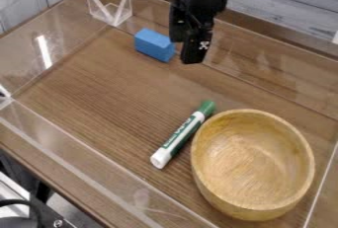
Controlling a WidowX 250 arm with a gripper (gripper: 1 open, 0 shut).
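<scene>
The black gripper (189, 42) hangs over the back of the wooden table (106, 114), open, just right of a blue block (153, 44). A green and white marker (183, 135) lies diagonally at the front centre, beside a large beige round bowl (251, 168) at the front right.
A small clear plastic V-shaped piece (110, 8) sits at the back left. Clear plastic edging runs along the left side, and a black cable shows at the bottom left corner. The middle and right back of the table are clear.
</scene>
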